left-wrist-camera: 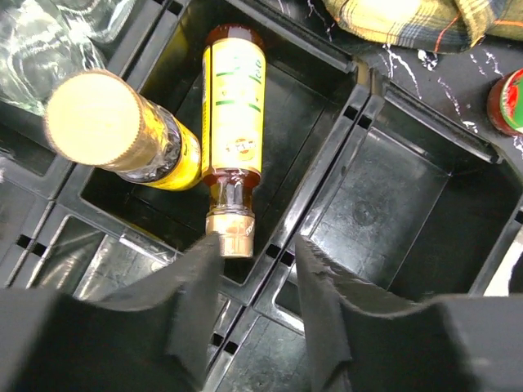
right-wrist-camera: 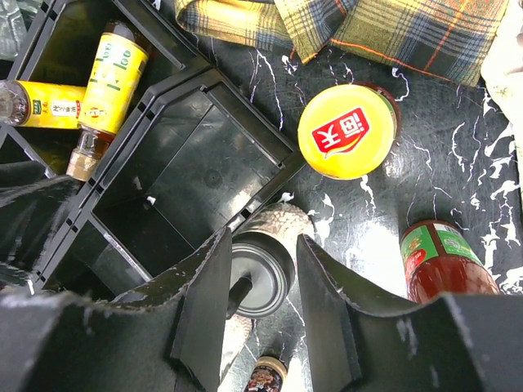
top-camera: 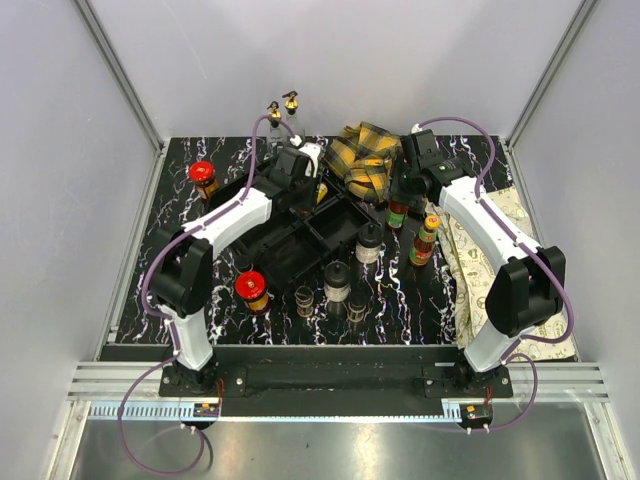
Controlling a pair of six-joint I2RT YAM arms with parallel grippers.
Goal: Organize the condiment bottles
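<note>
Two yellow-labelled bottles share one compartment of the black divided tray (top-camera: pixel 292 258): a long bottle (left-wrist-camera: pixel 235 114) lying flat with its gold cap toward my left gripper, and a second gold-capped bottle (left-wrist-camera: pixel 163 143) tilted beside it. My left gripper is open over that compartment, nothing between its fingers. My right gripper stands open to the right of the tray, above a dark-lidded jar (right-wrist-camera: pixel 260 273). Ahead of it is a bottle with a yellow cap (right-wrist-camera: pixel 346 132); a red sauce bottle (right-wrist-camera: pixel 448 265) stands to its right. The neighbouring tray compartment is empty.
Red-lidded jars (top-camera: pixel 202 172) stand beside the tray. Clear pump bottles (top-camera: pixel 292 118) are at its back, a plaid cloth (top-camera: pixel 365 160) behind. Small spice jars (top-camera: pixel 304 300) line the front. A pale cloth (top-camera: pixel 490 260) covers the right side.
</note>
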